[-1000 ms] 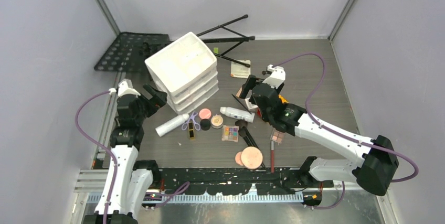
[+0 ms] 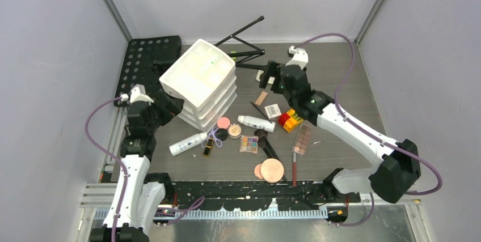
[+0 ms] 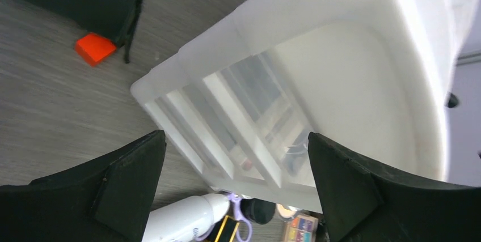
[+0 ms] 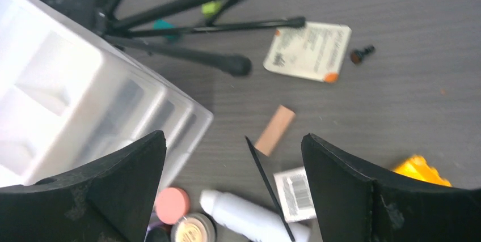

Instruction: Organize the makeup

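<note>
A white drawer unit with clear drawers stands tilted at the back left. My left gripper is open at its near left corner; in the left wrist view the unit's edge shows beyond the spread fingers. Whether they touch it I cannot tell. Over the back middle, my right gripper hangs open and empty. Makeup lies in front of the unit: a colour palette, a brown palette, a gold-black lipstick, a black jar, brushes and a round puff.
A black perforated chair-like piece with a folding stand sits behind the unit. White bottles, purple scissors, a barcode box and a yellow crate lie around. The right side of the table is clear.
My right gripper has moved back and risen, uncovering the yellow crate in the top view. The black perforated piece and stand shifted earlier. The left gripper has crept slightly right.
</note>
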